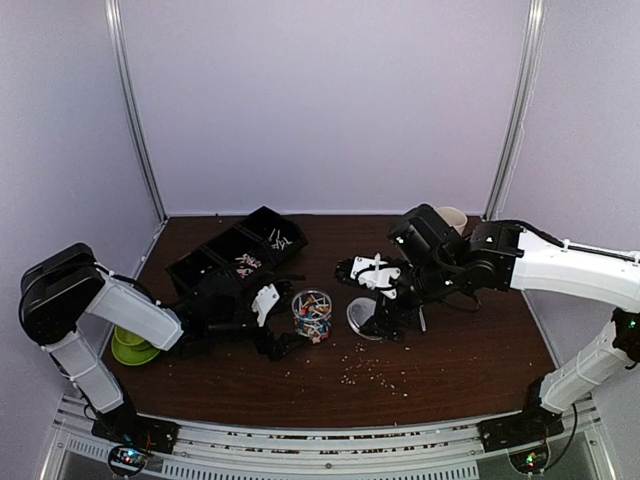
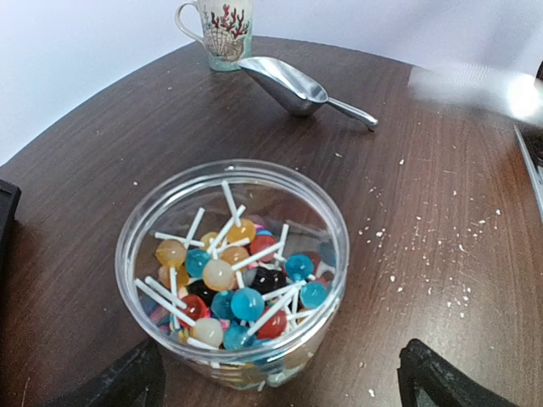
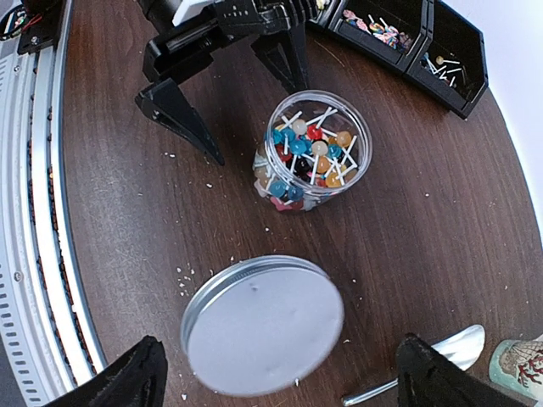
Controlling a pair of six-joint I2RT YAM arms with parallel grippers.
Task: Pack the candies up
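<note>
The clear jar (image 2: 233, 365) of lollipops (image 2: 246, 303) stands upright and uncovered on the table. My left gripper (image 1: 292, 312) is open at its left side. In the left wrist view its fingers (image 2: 428, 377) stand wide apart beyond the jar's near rim, nothing gripped. The round lid (image 3: 265, 331), tilted, lies ahead of my open right gripper and does not touch its fingers (image 3: 140, 377). A blurred pale disc, seemingly this lid (image 2: 475, 89), appears above the table in the left wrist view. A black divided tray (image 1: 268, 215) holds more candies at the back left.
A metal scoop (image 2: 293, 89) and a patterned mug (image 2: 226, 30) are at the right rear. Green dishes (image 1: 133, 350) sit at the far left. Small crumbs (image 1: 370, 378) are scattered in front of the jar. The front centre is otherwise clear.
</note>
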